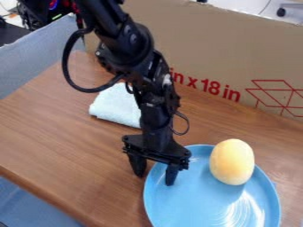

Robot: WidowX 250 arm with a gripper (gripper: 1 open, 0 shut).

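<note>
The black gripper (154, 170) is low at the left rim of a light blue plate (213, 209), its fingertips pointing down, one outside the rim and the other over it. The fingers look apart, and I see nothing clearly between them. A pale yellow egg-shaped object (232, 161) rests on the plate, to the right of the gripper and apart from it.
A folded white cloth (113, 105) lies on the wooden table (59, 151) behind the arm. A cardboard box (236, 53) stands along the back. The table's left edge borders blue-grey fabric; the left part of the tabletop is clear.
</note>
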